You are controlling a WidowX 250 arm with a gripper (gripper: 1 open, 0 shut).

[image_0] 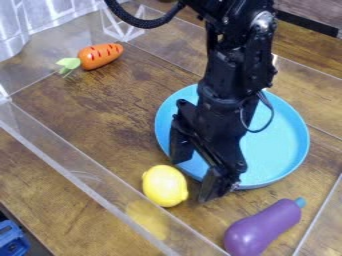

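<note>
The black gripper [201, 165] hangs open over the front-left part of a blue bowl [281, 145], its fingers pointing down toward the wooden surface. A yellow lemon [164, 185] lies on the wood just left of the lower fingertips, in front of the bowl. A purple eggplant [261, 228] lies at the bottom right, in front of the bowl. An orange toy carrot [99, 56] with a green top rests at the back left. Much of the bowl's inside is hidden behind the arm.
A clear plastic edge runs diagonally along the left and bottom. A small blue object [11, 238] sits at the lower left corner. The wood around the carrot and left of the bowl is clear.
</note>
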